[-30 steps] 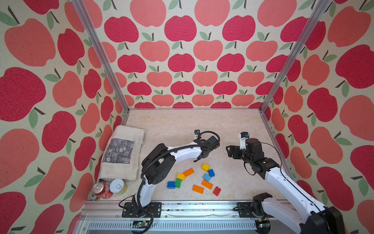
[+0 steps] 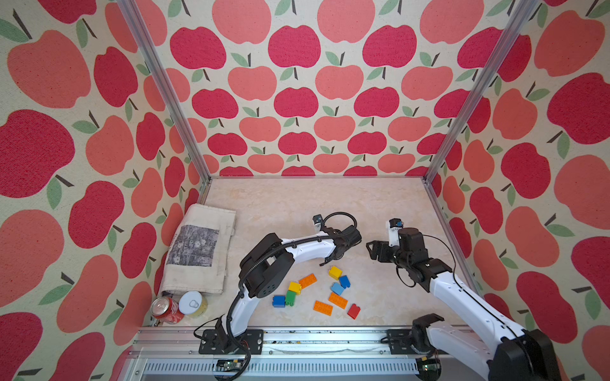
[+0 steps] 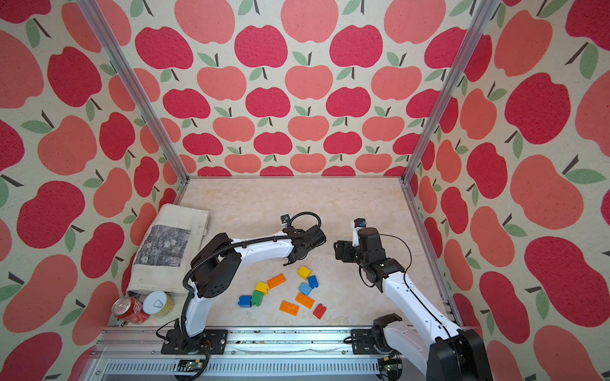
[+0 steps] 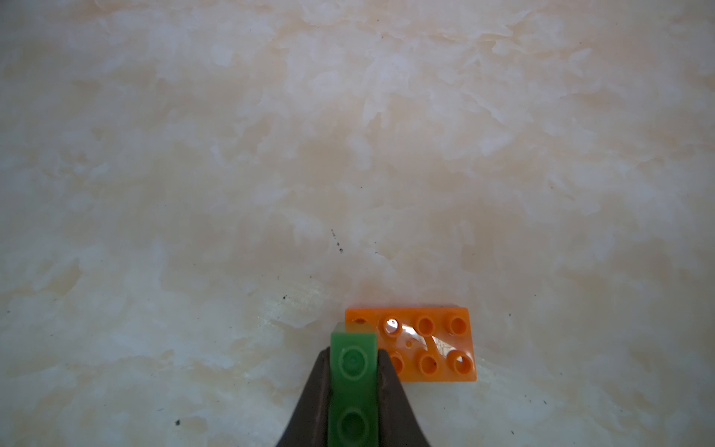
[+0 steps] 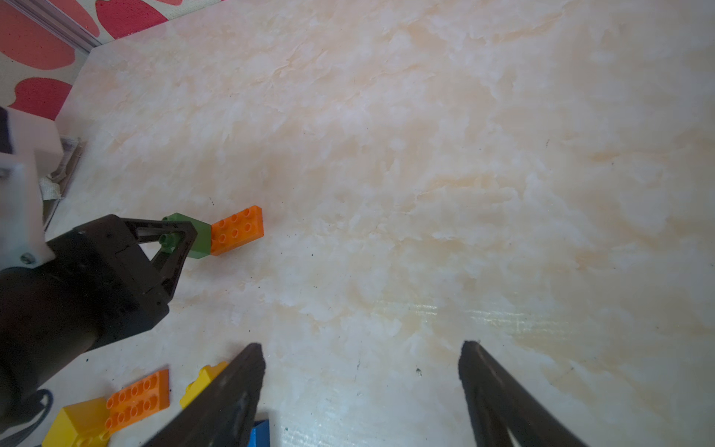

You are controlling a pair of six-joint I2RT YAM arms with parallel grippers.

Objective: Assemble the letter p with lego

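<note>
A green brick (image 4: 353,387) is gripped by my left gripper, which is shut on its sides. Right at its end lies an orange brick (image 4: 424,344) with two rows of studs. The green brick covers the orange one's left end in the left wrist view; whether they touch I cannot tell. Seen from the right wrist, the green brick (image 5: 199,240) is at the left end of the orange brick (image 5: 238,229). In both top views the left arm hides this pair. My right gripper is open, empty, above bare table on the right.
Loose bricks lie near the front: yellow (image 2: 335,272), dark blue (image 2: 344,281), light blue (image 2: 338,289), red (image 2: 354,311), green (image 2: 290,297), and several orange. A cloth (image 2: 197,247), a red can (image 2: 166,309) and a lidded jar (image 2: 192,303) occupy the left. The back is clear.
The left arm has shifted right and slightly toward the front. My right arm has drifted slightly left. The loose bricks have not moved.
</note>
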